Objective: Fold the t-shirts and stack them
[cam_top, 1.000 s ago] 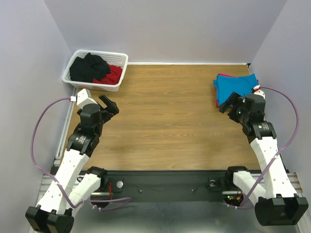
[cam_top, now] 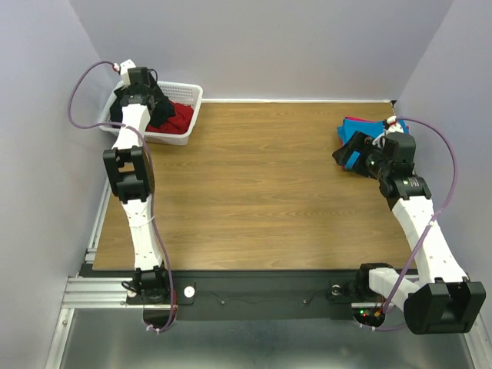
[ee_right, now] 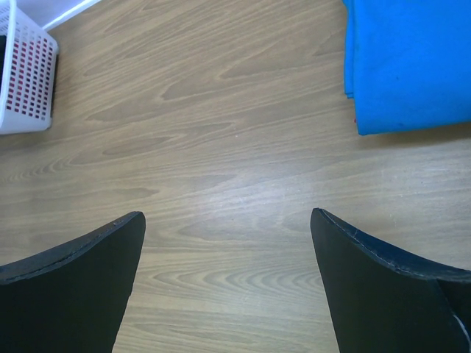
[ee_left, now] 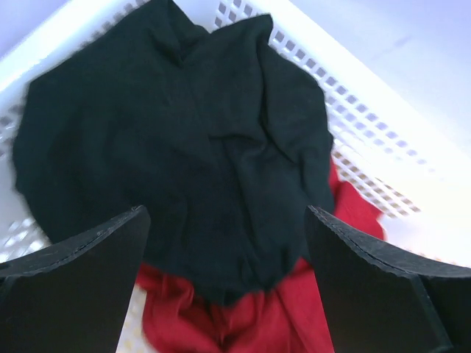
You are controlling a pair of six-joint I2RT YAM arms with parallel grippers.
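A black shirt [ee_left: 169,140] lies crumpled on top of a red shirt [ee_left: 213,320] inside the white basket [cam_top: 189,94] at the back left. Over the basket hangs my left gripper, its fingers wide apart and the dark cloth below them. At the far right of the table a folded blue shirt [ee_right: 412,66] tops a stack, with a thin red edge showing beneath. Beside that stack, my right gripper is open above bare wood, holding nothing; in the top view its arm covers part of the blue shirt [cam_top: 351,131].
The wooden table [cam_top: 254,184] is clear across its middle, between basket and stack. Walls stand close at the back and on both sides. The perforated basket wall [ee_left: 360,118] rises round the cloth.
My left arm has reached from the front left up and back to over the basket. The right gripper has shifted slightly left. The shirts look unmoved where visible.
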